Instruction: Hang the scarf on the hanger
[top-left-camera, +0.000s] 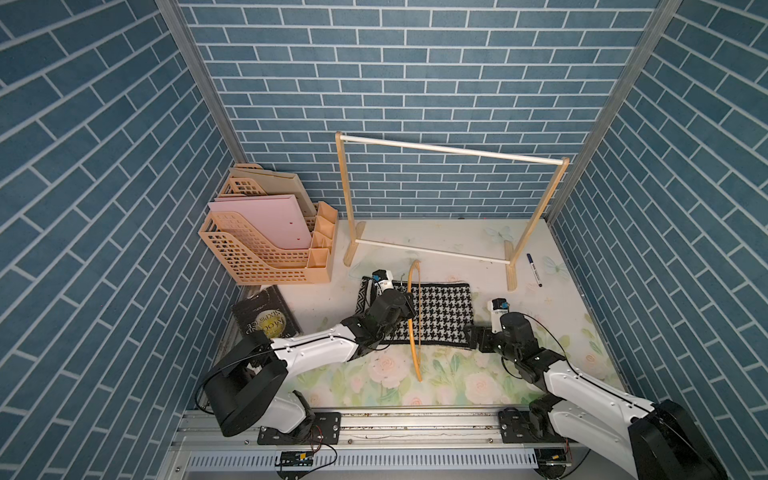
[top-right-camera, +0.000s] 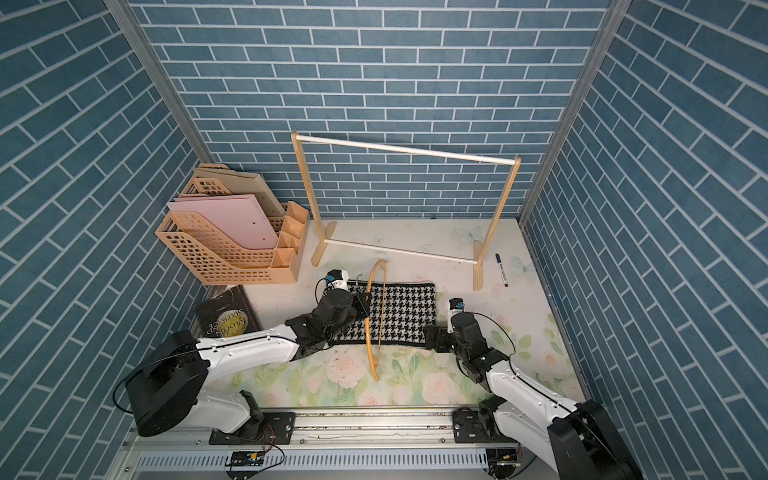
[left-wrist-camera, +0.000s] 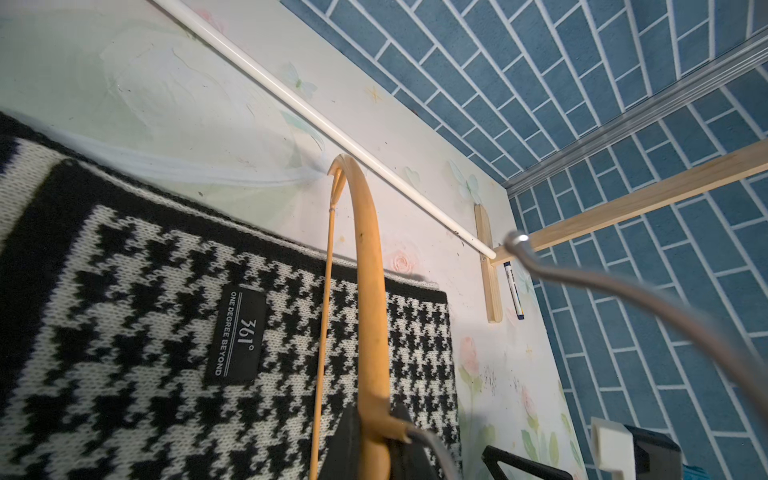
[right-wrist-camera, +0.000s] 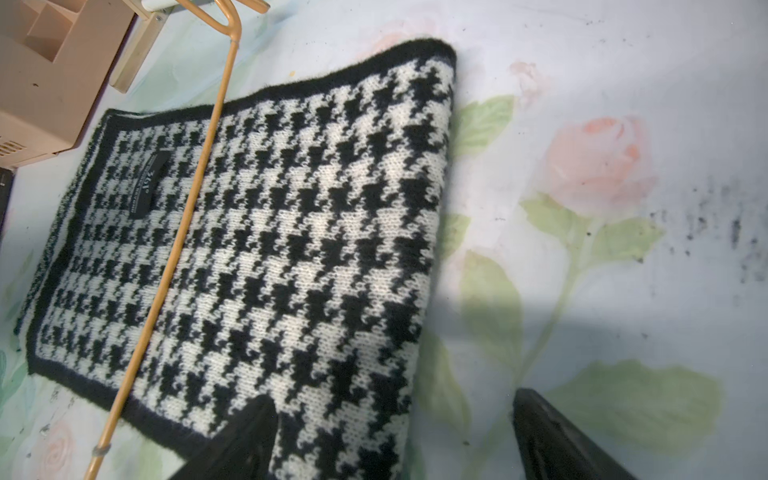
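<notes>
A black and white houndstooth scarf (top-left-camera: 444, 312) lies folded flat on the floral table. My left gripper is shut on a wooden hanger (left-wrist-camera: 360, 240) with a metal hook, held over the scarf and pointing front to back. My right gripper is open at the scarf's right edge, low by the table, with the edge between and beside its blurred fingers.
A wooden rack (top-left-camera: 448, 147) with white rails stands behind the scarf. A peach file organiser (top-left-camera: 240, 248) and a dark book (top-left-camera: 252, 312) are on the left. A marker (top-left-camera: 534, 269) lies at the right.
</notes>
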